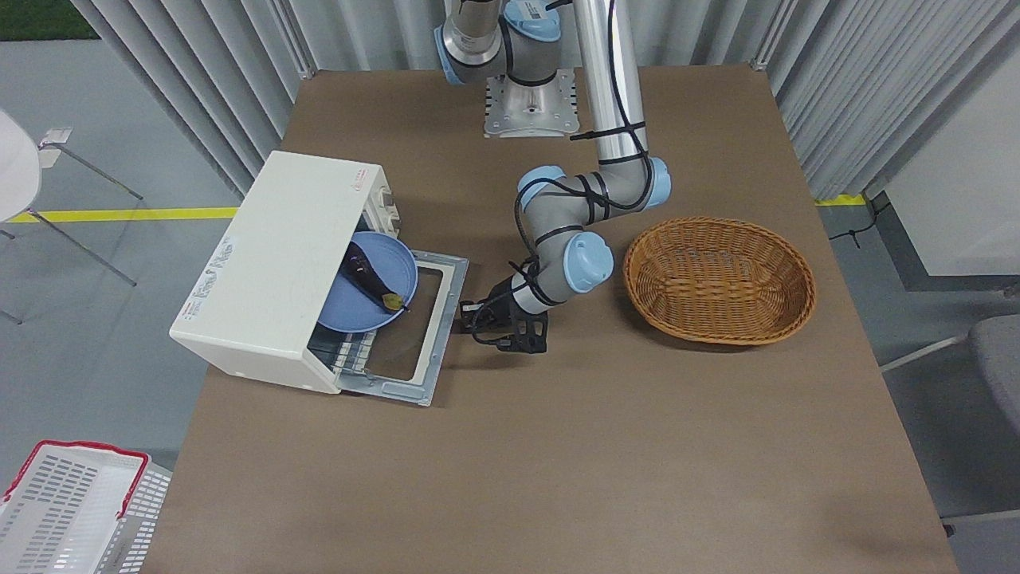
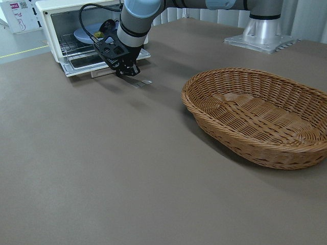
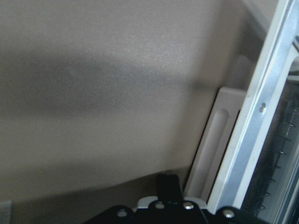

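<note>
A white toaster oven (image 1: 260, 255) lies on the left of the table, its silver door (image 1: 399, 388) folded down. Inside on the opening sits a blue plate (image 1: 344, 306) with a dark eggplant (image 1: 368, 277). My black gripper (image 1: 507, 335) (image 2: 127, 69) is low at the outer edge of the open door, tilted. In the wrist view the door's metal edge (image 3: 250, 135) runs beside the fingertip. Whether the gripper is open or shut is hard to make out.
A wicker basket (image 1: 717, 282) stands to the right of the arm. The table (image 1: 612, 459) is bare in front. The arm's base is at the back.
</note>
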